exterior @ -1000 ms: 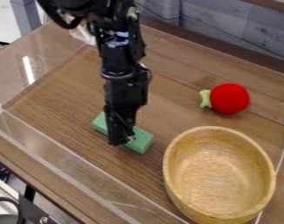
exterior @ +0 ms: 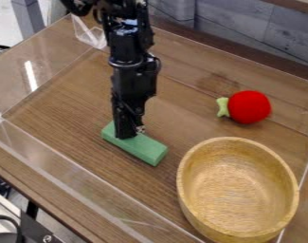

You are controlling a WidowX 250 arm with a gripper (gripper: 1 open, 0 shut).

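My gripper (exterior: 127,128) points down at the near-left end of a green rectangular block (exterior: 147,150), which lies flat on the wooden table (exterior: 67,133). The fingertips are dark and overlap that end; the gripper is shut, and the block is not between the fingers.
A yellow bowl (exterior: 237,190) stands at the front right. A red round object with a green piece (exterior: 250,106) lies at the back right. A clear plastic item (exterior: 90,30) is at the back left. The table's left side is otherwise clear.
My gripper has moved up and back from the green block, uncovering more of the block. The block looks nearly unmoved.
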